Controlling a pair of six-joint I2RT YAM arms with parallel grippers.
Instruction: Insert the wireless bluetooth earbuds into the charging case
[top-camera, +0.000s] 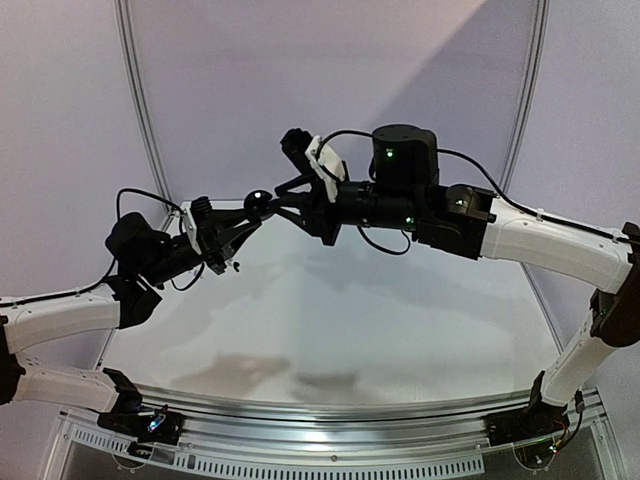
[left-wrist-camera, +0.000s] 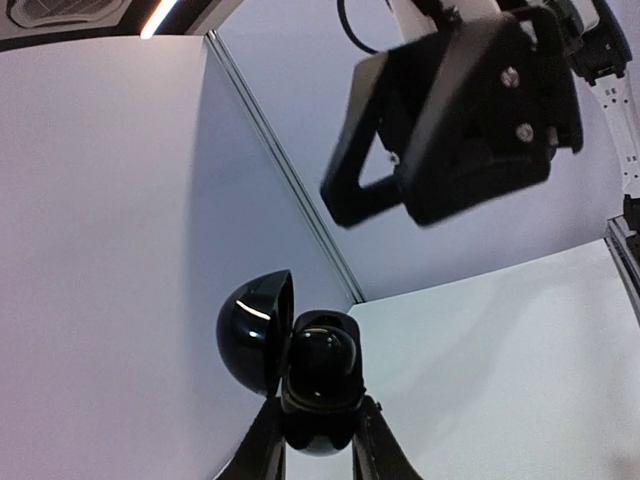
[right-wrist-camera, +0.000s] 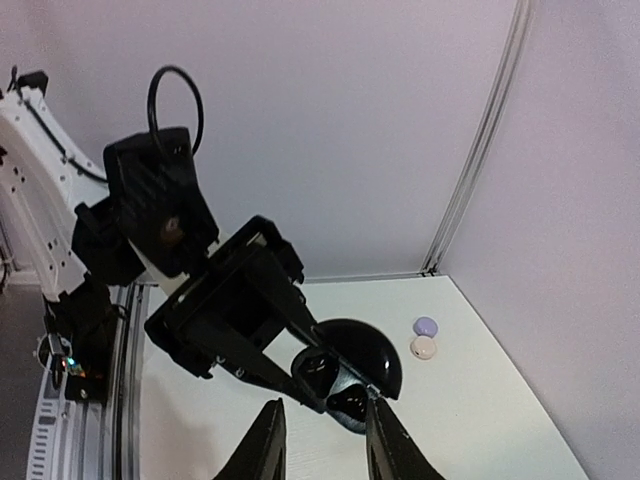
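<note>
Held up above the table, the black charging case (top-camera: 258, 203) has its rounded lid (left-wrist-camera: 243, 335) swung open. My left gripper (top-camera: 248, 214) is shut on the case's base (left-wrist-camera: 322, 375). Close by on the right, my right gripper (top-camera: 284, 200) stands open in front of the case, its fingers (right-wrist-camera: 262, 445) apart with nothing visible between them. In the right wrist view, dark rounded shapes show inside the open case (right-wrist-camera: 375, 345); whether these are earbuds or empty wells I cannot tell. No loose earbud can be clearly made out.
A lavender disc (right-wrist-camera: 425, 327) and a pink disc (right-wrist-camera: 423, 348) lie on the white table (top-camera: 400, 320). Beneath the left arm is a small dark item (top-camera: 236, 267). The table's middle and right are clear. The two grippers are very close together.
</note>
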